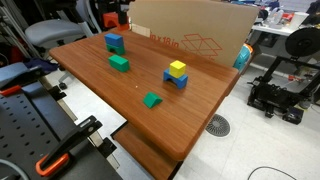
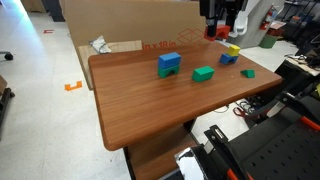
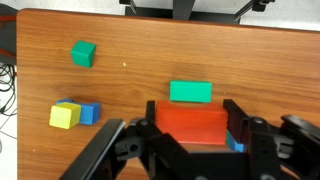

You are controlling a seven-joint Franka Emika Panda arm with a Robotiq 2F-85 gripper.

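A red block (image 3: 190,122) sits between the fingers of my gripper, which is shut on it. In exterior view 2 the gripper (image 2: 225,31) hangs above the table, towards its back. A green block (image 3: 190,91) lies on the wood just beyond the red one in the wrist view. To the right, a blue block (image 3: 233,143) is partly hidden by the gripper; in exterior view 1 this blue block (image 1: 114,40) tops a green piece. Elsewhere a yellow block (image 1: 177,69) rests on a blue block (image 1: 175,81), with a small green piece (image 1: 152,100) nearer the front.
A cardboard box (image 1: 195,30) stands along the back of the wooden table (image 1: 190,120). Bare wood covers much of the tabletop, notably its left part in exterior view 2. Black equipment (image 1: 55,130) borders the near side.
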